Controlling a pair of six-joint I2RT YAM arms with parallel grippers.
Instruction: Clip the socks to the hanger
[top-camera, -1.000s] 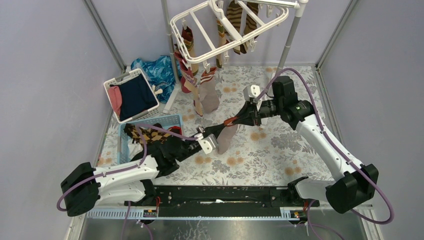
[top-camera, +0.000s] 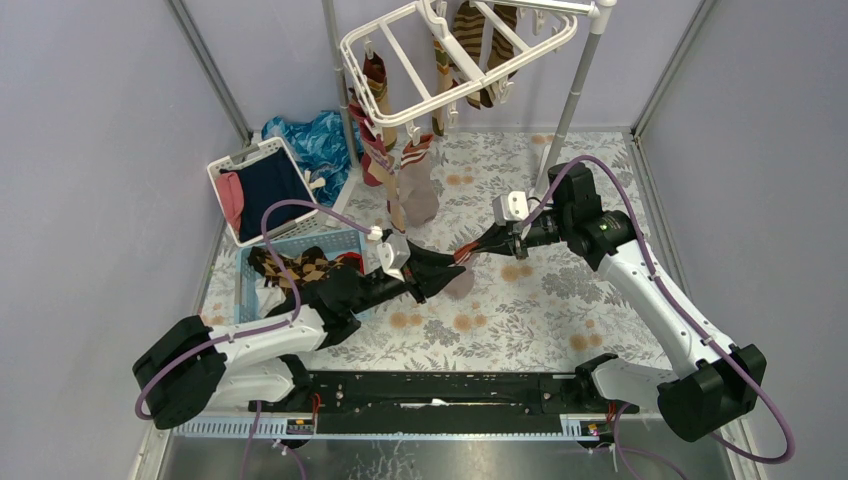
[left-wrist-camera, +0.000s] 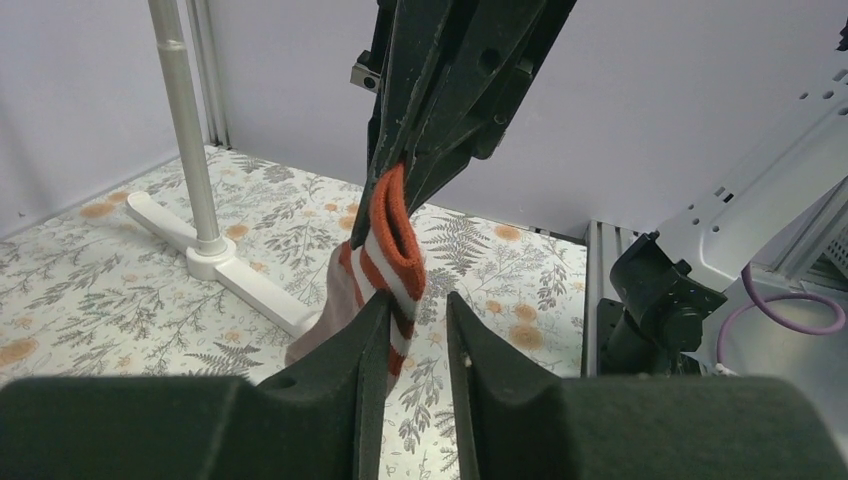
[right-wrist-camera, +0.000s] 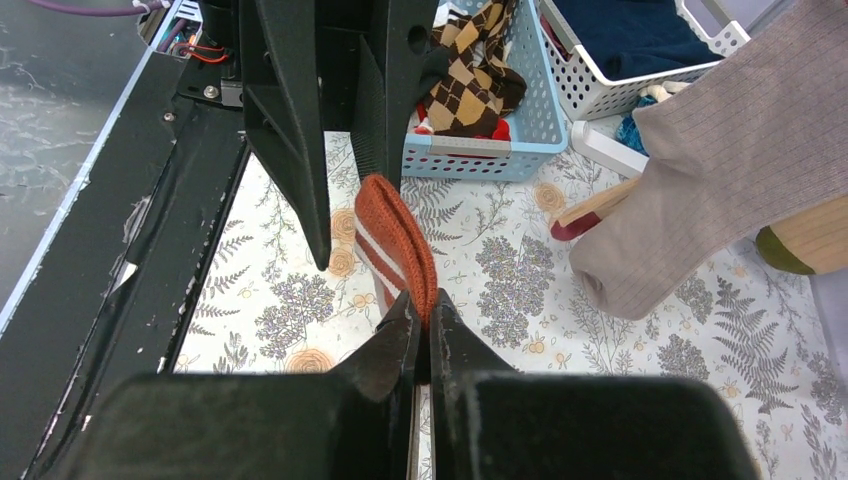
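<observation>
A grey sock with an orange-and-white striped cuff (left-wrist-camera: 396, 262) hangs from my right gripper (top-camera: 478, 246), which is shut on it, near the middle of the workspace. My left gripper (top-camera: 448, 268) faces it from the left, part open, with its fingertips right at the cuff; in the right wrist view the cuff (right-wrist-camera: 392, 240) rises just beside those fingers. Whether the left fingers touch it I cannot tell. The white hanger (top-camera: 432, 102) above holds several socks (top-camera: 418, 190) in its clips.
A blue basket (top-camera: 244, 292) of socks and a white basket (top-camera: 222, 172) of cloth stand at the left, with a blue plastic bag (top-camera: 314, 140) behind. A hanger post (top-camera: 574, 98) stands behind my right arm. The floor's right part is clear.
My left gripper has moved right and turned, coming round the striped cuff. The right gripper has moved slightly down from one second ago, still holding the sock.
</observation>
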